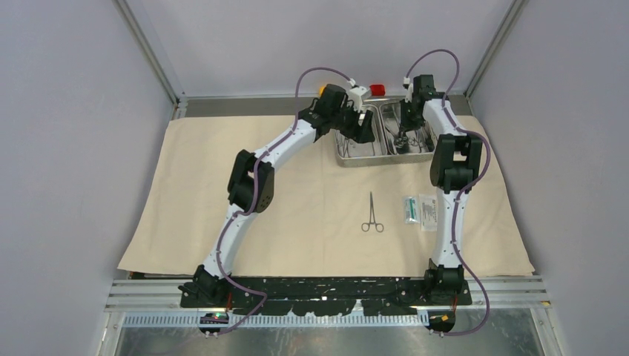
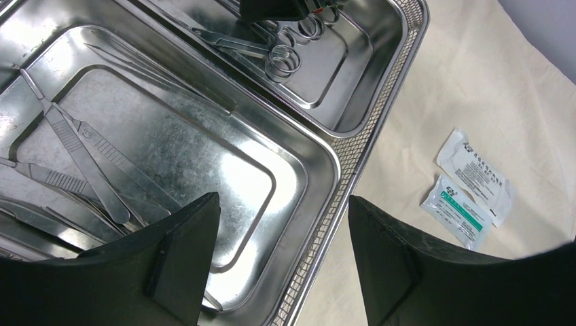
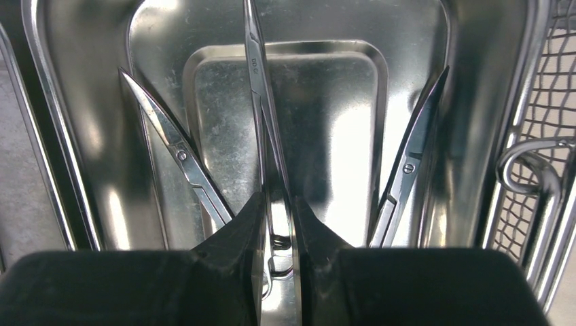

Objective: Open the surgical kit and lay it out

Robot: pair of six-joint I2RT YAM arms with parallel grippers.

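Note:
A metal tray with two compartments stands at the far right of the table. Over its left compartment my left gripper is open, nothing between its widely spaced fingers. Scalpel handles and tweezers lie in that compartment. Above the right compartment, the fingers of my right gripper stand a narrow gap apart. In the right wrist view, a long slim ringed instrument runs through that gap; contact with the pads cannot be told. Scissors lie left of it, another pair right.
On the cloth in front of the tray lies a ringed clamp. Two small packets, one green and white and one white, sit to its right. The left of the cloth is clear.

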